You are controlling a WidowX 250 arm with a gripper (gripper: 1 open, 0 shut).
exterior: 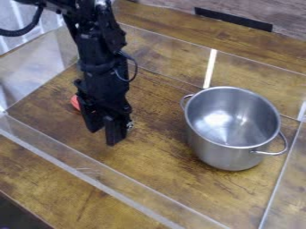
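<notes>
My black gripper [103, 125] is low over the wooden table at the left of centre, its fingertips at or near the surface. A red handle [77, 102] peeks out behind it at the left; the spoon's metal head that goes with it is hidden by the gripper. I cannot tell from this view how far apart the fingers are or whether they hold the spoon. A large steel pot [233, 127] with two side handles stands on the right.
The wooden table [149, 188] is clear at the front and behind the pot. Clear panels edge the work area at the left, front and right.
</notes>
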